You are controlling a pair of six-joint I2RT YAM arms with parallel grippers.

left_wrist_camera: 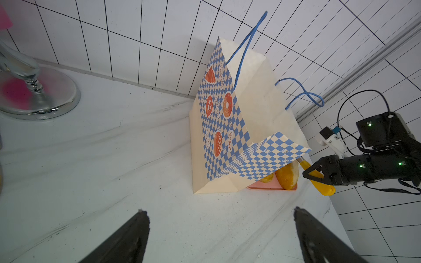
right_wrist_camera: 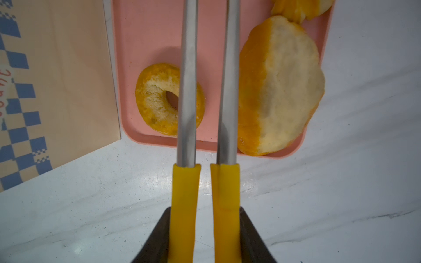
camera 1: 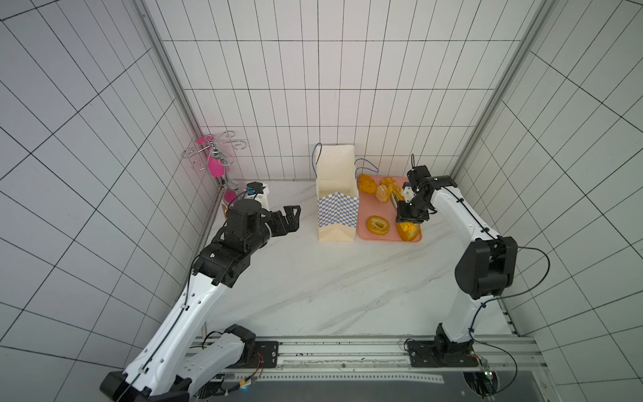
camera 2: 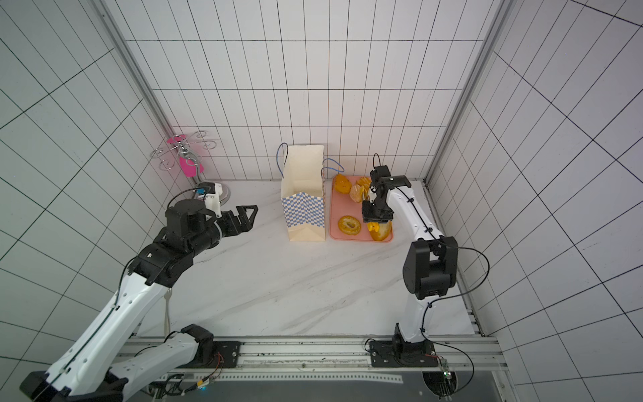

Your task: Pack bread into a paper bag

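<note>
An open paper bag [camera 1: 337, 214] with blue checks stands beside a pink tray [camera 1: 368, 207] of breads. My right gripper [camera 1: 410, 211] is shut on yellow-handled tongs [right_wrist_camera: 184, 206], whose metal arms extend over the tray. In the right wrist view, a bagel [right_wrist_camera: 151, 100] lies left of the tongs and a large bread [right_wrist_camera: 282, 85] right of them; the tong tips are out of that frame. Further breads [camera 2: 341, 184] lie at the back. My left gripper [camera 1: 286, 219] hangs open and empty left of the bag.
A metal stand [left_wrist_camera: 39, 105] with pink parts is at the back left. Tiled walls close in the sides and back. The front and middle of the marble table are clear.
</note>
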